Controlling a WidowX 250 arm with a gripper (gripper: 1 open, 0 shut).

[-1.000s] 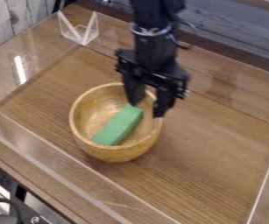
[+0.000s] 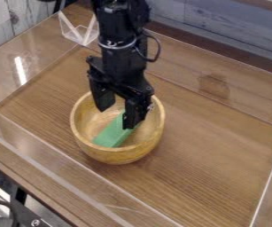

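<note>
A yellow bowl sits on the wooden table, left of centre. In it lies a green elongated object, partly hidden by the gripper. My black gripper hangs from above over the bowl, its open fingers reaching down to about rim height around the upper part of the green object. Whether they touch it is unclear.
The bare wooden table leaves free room to the right and at the back. A clear plastic item stands at the back left. A wall runs along the back right. A dark cable is at the bottom left corner.
My gripper has moved left and toward the front from the right of the bowl, and now hangs over it, covering more of the green object.
</note>
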